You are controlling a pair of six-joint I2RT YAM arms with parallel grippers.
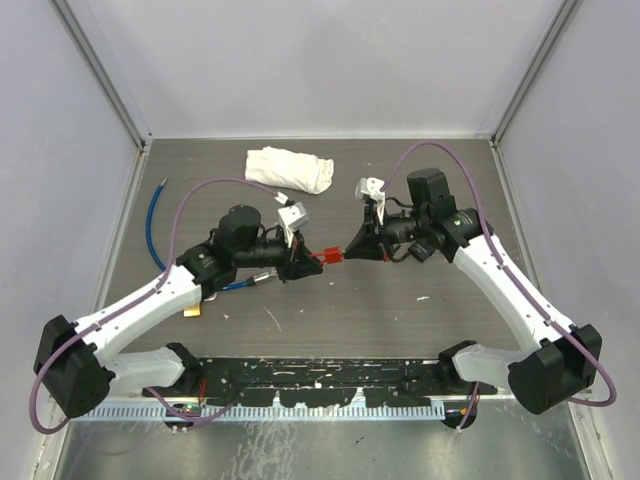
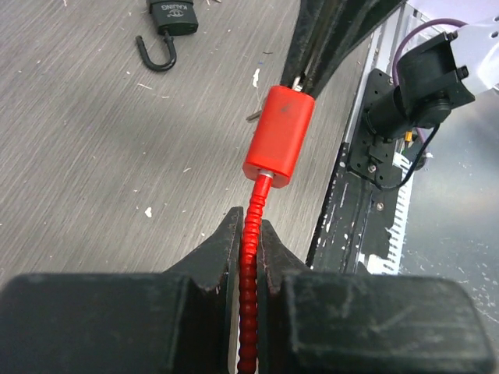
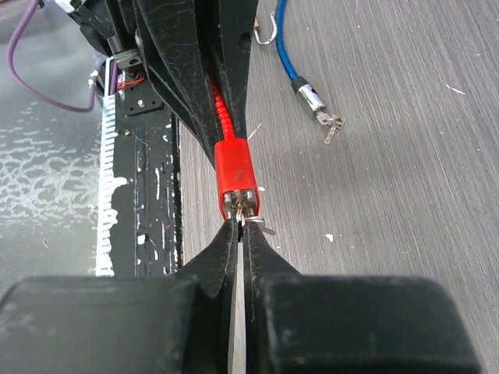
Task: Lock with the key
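Between the two hands hangs a small red lock (image 1: 333,255), held above the table. A beaded red cable (image 2: 249,265) comes out of one end of the lock, and my left gripper is shut on it. Only one strand can be made out in the left wrist view; whether both cable ends sit in the body is unclear. At the lock's other end a metal key (image 3: 240,212) stands at the keyhole, its head pinched in my right gripper, which is shut. A small metal piece, perhaps a second key (image 3: 262,225), dangles beside those fingertips.
A blue cable lock (image 1: 152,225) lies at left, its end with keys (image 3: 333,125) near the middle. A black padlock (image 2: 173,17) with its shackle swung out lies at right. White cloth (image 1: 290,169) rests behind; a yellow padlock (image 1: 192,309) is partly covered by my left arm.
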